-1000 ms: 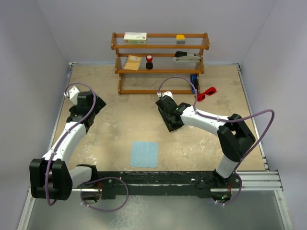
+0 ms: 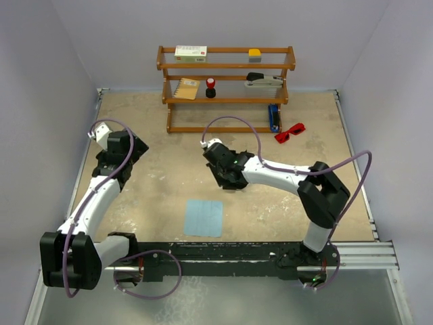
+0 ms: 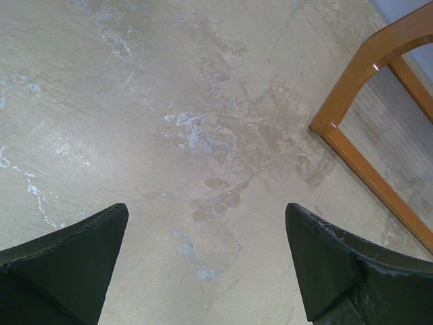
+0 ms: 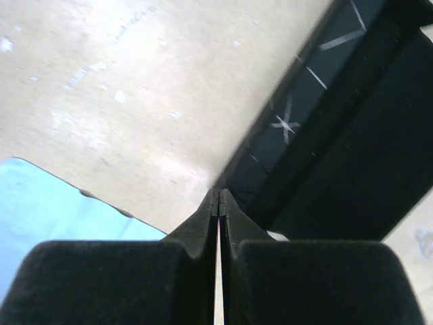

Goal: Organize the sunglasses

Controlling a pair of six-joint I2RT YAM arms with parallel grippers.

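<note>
Red sunglasses (image 2: 289, 133) lie on the table at the right, just in front of the rack. A black case (image 4: 389, 142) fills the upper right of the right wrist view; the right arm largely covers it in the top view. My right gripper is shut at the case's near edge, with nothing showing between its fingertips. Whether it touches the case is hard to tell. A light blue cloth (image 2: 203, 218) lies flat at the front middle. At the left, my left gripper stands open above bare table.
A wooden rack (image 2: 230, 101) stands at the back, holding a box (image 2: 191, 53), a yellow block (image 2: 254, 55), a notebook (image 2: 187, 89), a stamp (image 2: 210, 88), a stapler (image 2: 264, 80) and a blue item (image 2: 273, 118). Table between left arm and cloth is clear.
The right arm has moved left over the table, and the dark outline of the case and gripper now reaches further left. The left arm, cloth and sunglasses look unchanged.
</note>
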